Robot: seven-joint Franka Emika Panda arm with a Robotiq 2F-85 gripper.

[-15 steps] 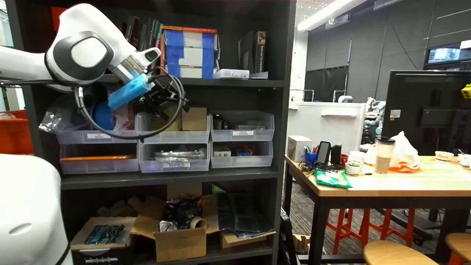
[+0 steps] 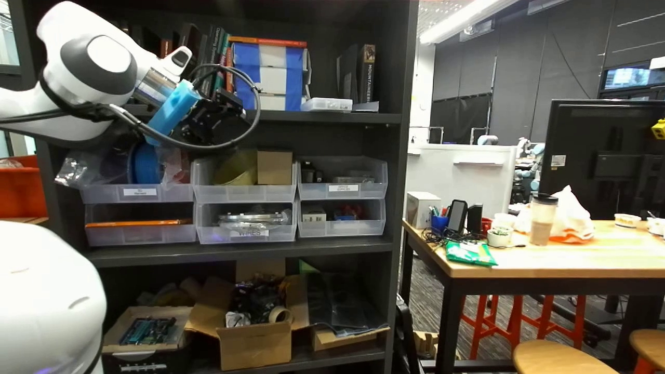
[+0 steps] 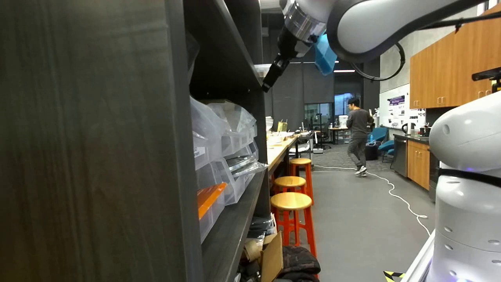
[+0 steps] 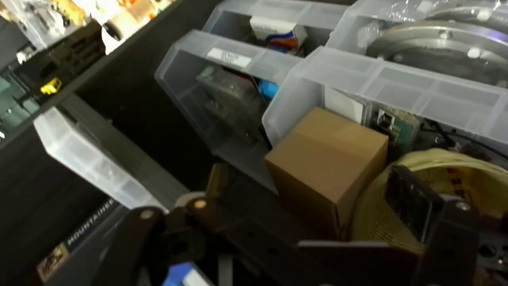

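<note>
My gripper is open in the wrist view, its two fingers wide apart with nothing held between them. Beyond the fingers, a plain brown cardboard box [image 4: 328, 152] sits in a clear plastic bin [image 4: 414, 85] beside a yellow woven basket-like item [image 4: 381, 214]. The right finger overlaps part of the yellow item in this view. Exterior view 1 has the same box [image 2: 275, 168] in the upper middle bin, below and to the right of the gripper. From the side, in exterior view 2, the black fingers [image 3: 277, 70] point down toward the shelf.
A shelf board [image 2: 349, 117] above the bins carries books, a blue-and-white stack [image 2: 268, 78] and a clear flat case [image 2: 327, 104]. Side by side with the box's bin is another bin [image 4: 228, 107] of supplies. The wooden table [image 2: 561, 262] stands right of the bookcase.
In exterior view 1 the gripper has moved up and to the left, away from the box's bin, and the upper arm has shifted left. Box and bins look unmoved.
</note>
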